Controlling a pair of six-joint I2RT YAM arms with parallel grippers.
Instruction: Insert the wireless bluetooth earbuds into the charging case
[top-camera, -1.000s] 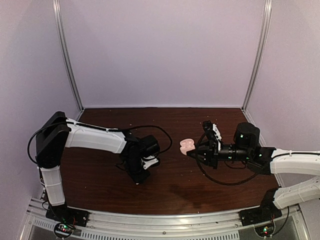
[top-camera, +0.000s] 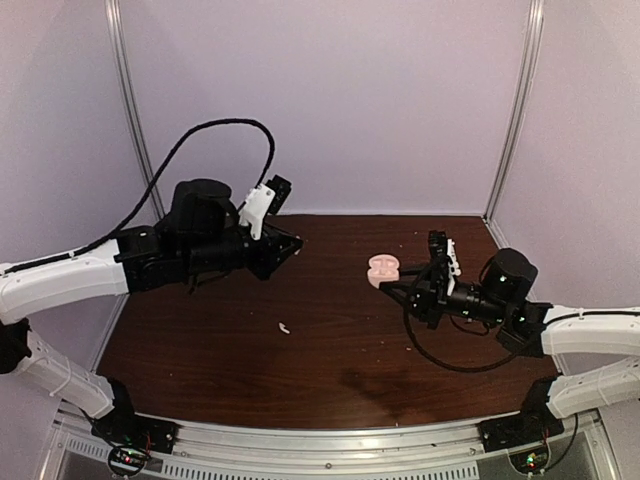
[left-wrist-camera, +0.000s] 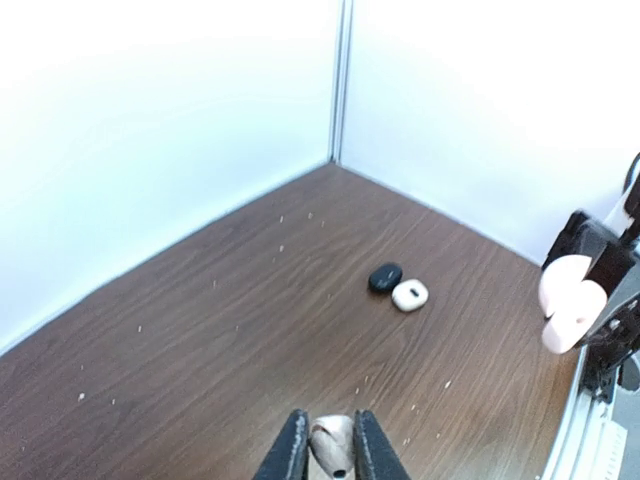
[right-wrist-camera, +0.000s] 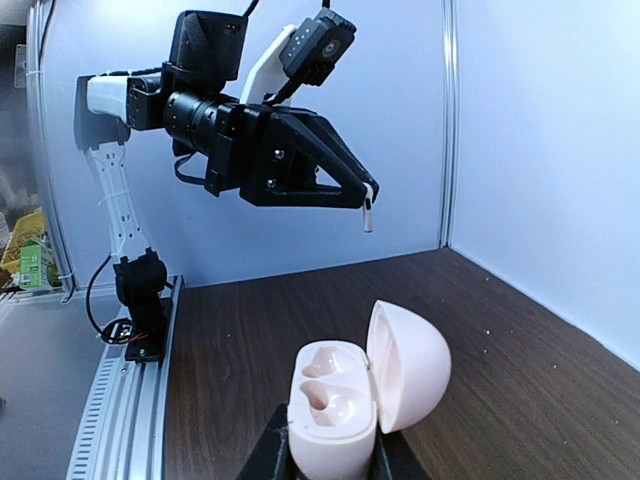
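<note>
My left gripper (top-camera: 297, 248) is raised above the left half of the table, shut on a white earbud (left-wrist-camera: 332, 445). In the right wrist view that earbud (right-wrist-camera: 368, 217) hangs stem-down from the fingertips (right-wrist-camera: 372, 188), well above and behind the case. A second white earbud (top-camera: 284, 328) lies on the wood, left of centre. On the right, my right gripper (top-camera: 391, 284) is shut on the pale pink charging case (right-wrist-camera: 333, 405). The case lid (right-wrist-camera: 408, 366) stands open, and both hollows look empty. Table contact under the case cannot be judged.
A small black rounded object (left-wrist-camera: 385, 277) and a white one (left-wrist-camera: 410, 295) sit together on the table (left-wrist-camera: 220, 320) in the left wrist view. Much of the tabletop between the arms is bare. Pale walls (top-camera: 320, 110) enclose the back and sides.
My left arm has swung up and back from low over the table, uncovering the earbud lying there. My right gripper has shifted slightly with the case, which now shows at a different tilt.
</note>
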